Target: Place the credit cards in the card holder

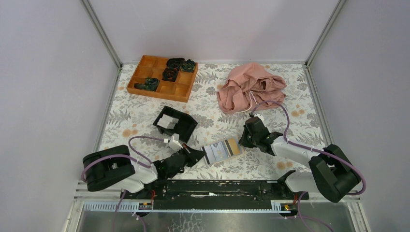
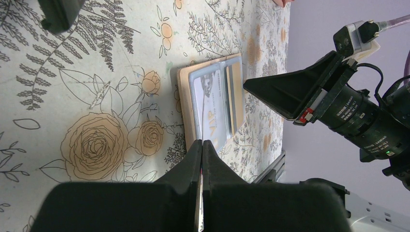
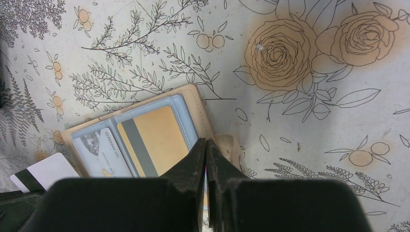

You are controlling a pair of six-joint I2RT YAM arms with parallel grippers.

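Note:
The open card holder (image 1: 221,151) lies on the table between both grippers, with a blue-grey card (image 3: 99,152) and a yellow card with a dark stripe (image 3: 154,140) in it. My left gripper is shut at the holder's left end; in the left wrist view a thin white edge shows below its tips, and I cannot tell whether it is held. A white card with a dark stripe (image 3: 43,171) shows by the left gripper in the right wrist view. My right gripper is at the holder's right end, its fingertips close together.
A black box (image 1: 183,127) with white cards inside sits behind the left gripper. An orange compartment tray (image 1: 135,87) stands at the back left, a pink cloth bag (image 1: 246,82) at the back right. The table's right side is mostly clear.

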